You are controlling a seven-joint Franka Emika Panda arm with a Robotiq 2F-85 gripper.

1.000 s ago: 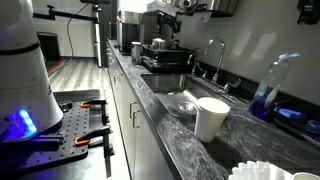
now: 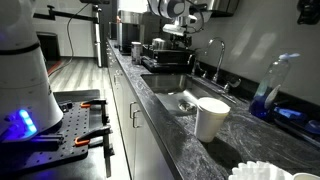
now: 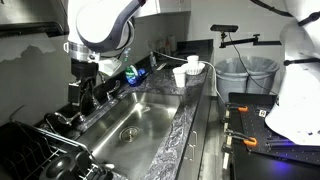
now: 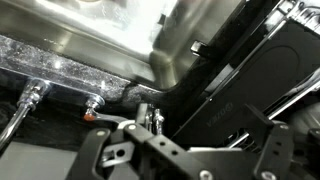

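My gripper stands open in the wrist view, its dark fingers (image 4: pixel 100 150) spread at the bottom edge and nothing held between them. It hangs at the sink's far end in exterior view 1, near a dark dish rack (image 3: pixel 30 155). The steel sink (image 4: pixel 120 25) fills the upper left of the wrist view, with chrome taps (image 4: pixel 35 90) at its side. Beyond the fingers lies a dark flat item (image 4: pixel 250 85) with pale lettering. Small shiny items (image 4: pixel 150 115) show near the middle, too unclear to name.
A white cup (image 2: pixel 210 119) stands on the near counter. Behind it is a clear bottle (image 2: pixel 270 85) with blue in it, and in front of it a white fluted item (image 2: pixel 260 171). The tall faucet (image 2: pixel 218 60) rises behind the sink. The sink basin looks empty.
In exterior view 1 the arm's end has come lower at the far end of the counter, and the gripper has turned downward. The cup, bottle and sink look unmoved.
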